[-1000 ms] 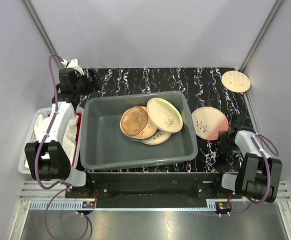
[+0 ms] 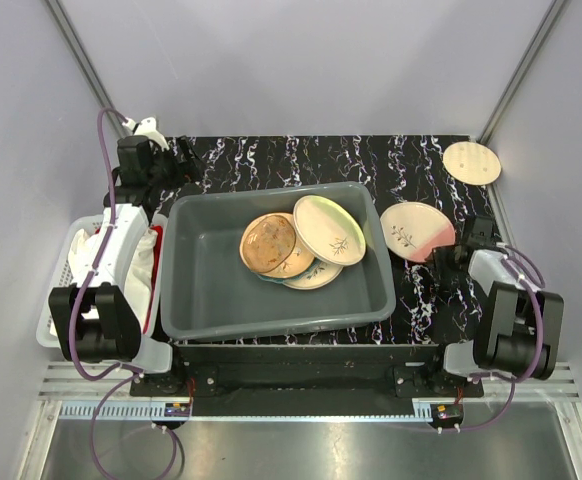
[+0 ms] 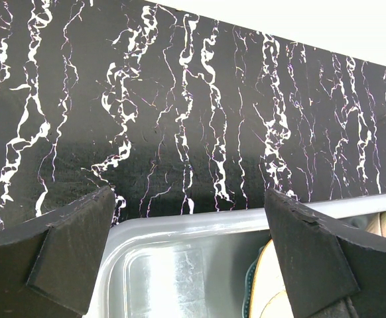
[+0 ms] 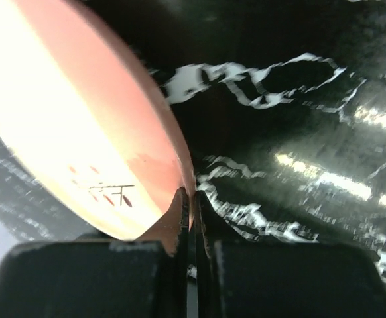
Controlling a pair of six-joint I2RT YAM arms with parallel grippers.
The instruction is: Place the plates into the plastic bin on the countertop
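Note:
The grey plastic bin (image 2: 211,300) holds several plates (image 2: 331,235), piled and overlapping. A pink-and-cream plate (image 2: 411,225) lies on the counter right of the bin. My right gripper is shut at that plate's pink rim; whether any rim is between the fingertips cannot be told. Another cream plate (image 2: 471,162) lies at the back right corner. My left gripper stands open above the counter at the bin's back left corner, with nothing between its fingers.
A white basket (image 2: 61,290) with cloths sits left of the bin. The black marbled counter (image 2: 301,155) is clear behind the bin.
The right arm has moved toward the back, and the pink-and-cream plate has shifted the same way along the counter. The left arm and bin are unchanged.

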